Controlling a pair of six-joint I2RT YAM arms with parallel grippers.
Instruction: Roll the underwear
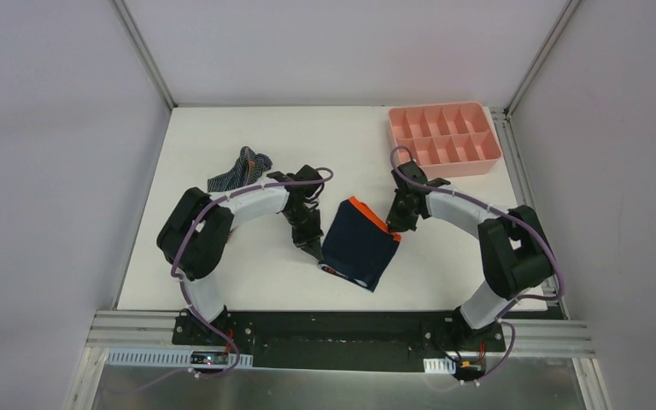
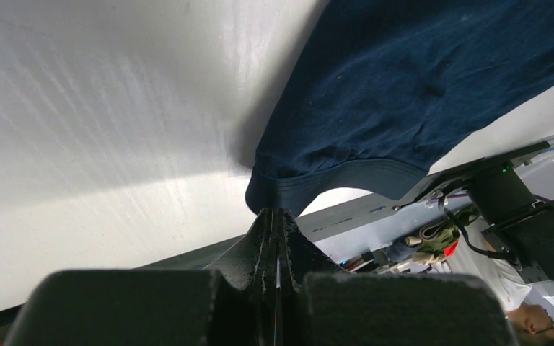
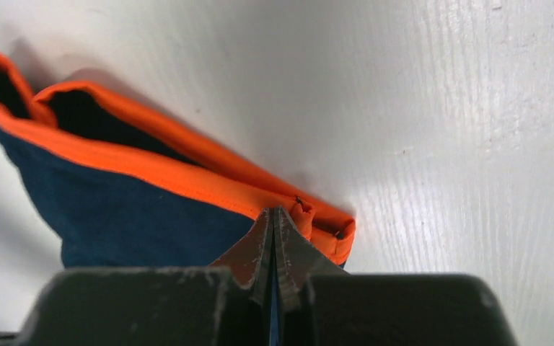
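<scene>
The navy underwear (image 1: 359, 243) with an orange waistband lies folded on the white table, waistband toward the upper right in the top view. My left gripper (image 1: 320, 259) is at its lower-left corner; the left wrist view shows the fingertips closed right by the navy hem (image 2: 288, 189), with no cloth seen between them. At the orange waistband (image 3: 187, 176), near its right end, my right gripper is shut. A small orange bunch sits beside its tips; whether any cloth is pinched between them cannot be made out.
A pink divided box (image 1: 444, 137) stands at the back right. Dark striped cloth (image 1: 241, 171) lies at the left, partly behind my left arm. Bare table (image 1: 260, 278) shows left of the underwear.
</scene>
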